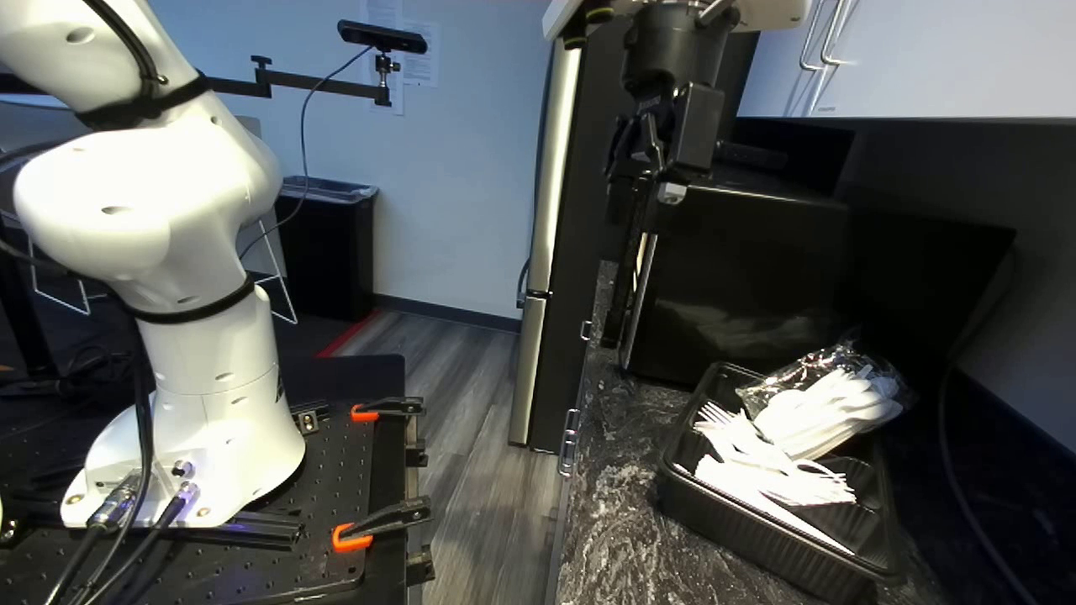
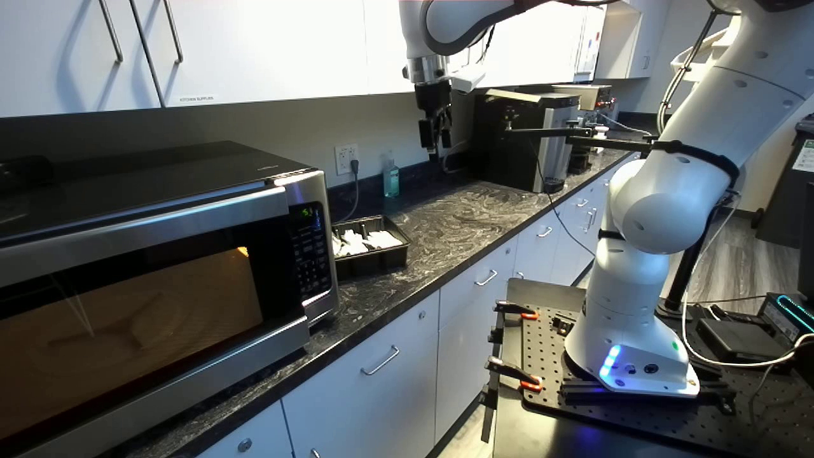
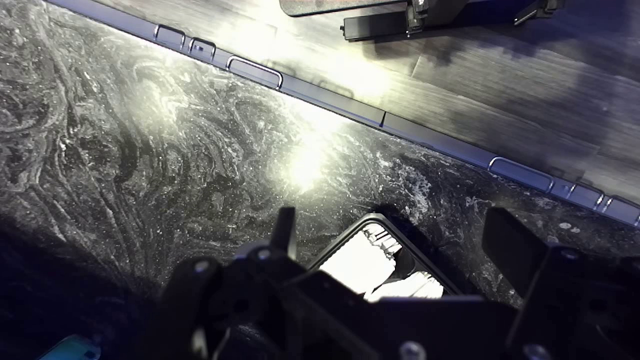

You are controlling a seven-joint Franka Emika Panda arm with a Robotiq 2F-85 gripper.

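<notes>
My gripper is open in the wrist view, its two dark fingers wide apart and nothing held between them. In the second exterior view the gripper (image 2: 435, 149) hangs pointing down, well above the counter. On the counter beside the microwave is a black tray (image 2: 381, 263) filled with white plastic cutlery (image 2: 353, 243). Forks and a plastic-wrapped bundle (image 1: 827, 408) show in the first exterior view. From the wrist, part of the cutlery (image 3: 360, 261) shows below and between the fingers; the gripper body hides the remainder of the tray.
A microwave (image 2: 317, 229) stands against one side of the tray. Near the wall are a teal bottle (image 2: 391, 180) and an outlet with a plugged-in cord. White cabinets (image 2: 275, 53) hang overhead. The marbled counter (image 2: 465, 214) has clear room beyond the tray.
</notes>
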